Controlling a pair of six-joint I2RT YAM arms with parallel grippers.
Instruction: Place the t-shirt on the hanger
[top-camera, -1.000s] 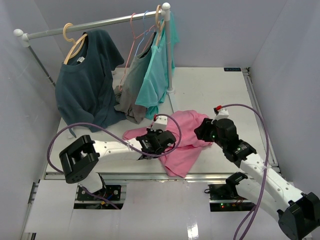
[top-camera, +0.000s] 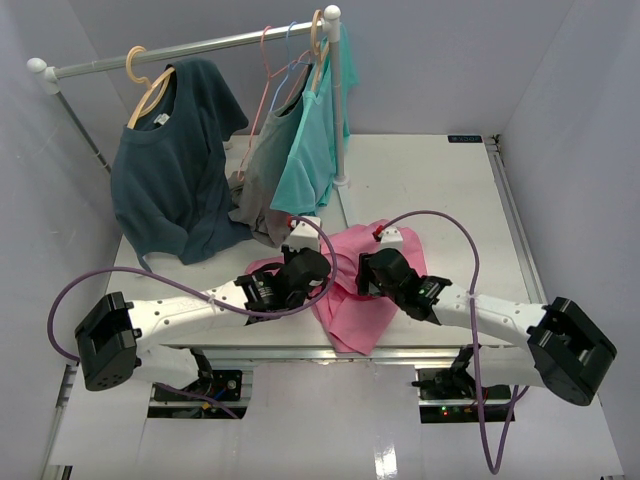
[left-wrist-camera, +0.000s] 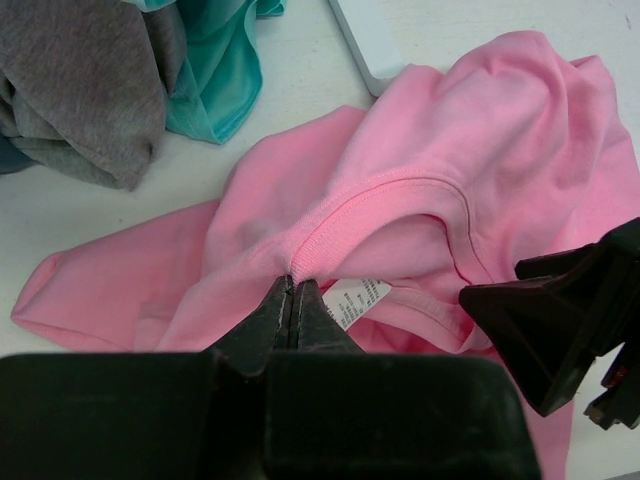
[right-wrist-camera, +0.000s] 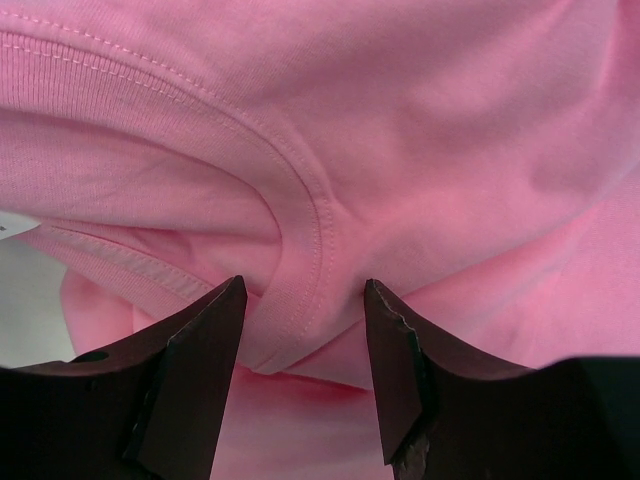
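A pink t-shirt (top-camera: 355, 320) lies rumpled on the table. In the left wrist view its curved neckline and a white label (left-wrist-camera: 353, 298) show; my left gripper is shut on the fabric at the collar seam. My right gripper is low over the shirt, its fingers open on either side of a folded part of the neckband. In the top view both grippers are close together over the shirt, the right one to the right.
A rail (top-camera: 195, 46) carries dark teal (top-camera: 175, 190), grey (top-camera: 258, 195) and turquoise (top-camera: 308, 160) shirts, plus pink (top-camera: 265, 60) and blue hangers. The table (top-camera: 450, 190) is clear at the back right.
My right gripper has moved leftward onto the shirt from its right side. My left arm has shifted over the last second, still over the shirt.
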